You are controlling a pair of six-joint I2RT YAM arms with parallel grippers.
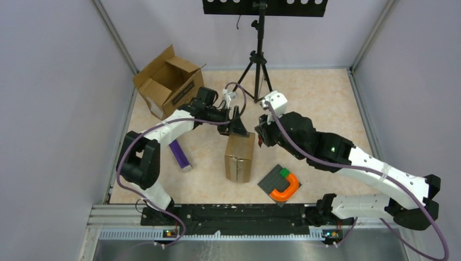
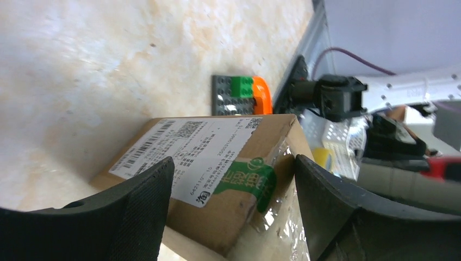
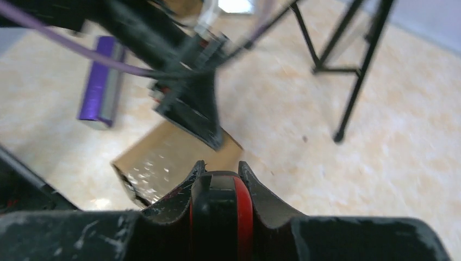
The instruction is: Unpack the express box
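A small taped cardboard express box [image 1: 239,160] sits on the table in front of both arms. Its white barcode label and green print show in the left wrist view, on the box [image 2: 277,130] between the spread fingers. My left gripper [image 1: 236,130] is open at the box's far end, its fingers on either side of the box. Whether both touch is unclear. To the right of the box, apart from it, is my right gripper, shut on a red and black tool [image 3: 243,215]. The tool's tip is hidden. I cannot tell whether the tape is cut.
A larger open carton [image 1: 171,81] stands at the back left. A purple box [image 1: 180,155] lies left of the express box. Near the front, a dark plate [image 1: 268,181] bears orange and green blocks. A black tripod [image 1: 259,62] stands behind; the table's right side is clear.
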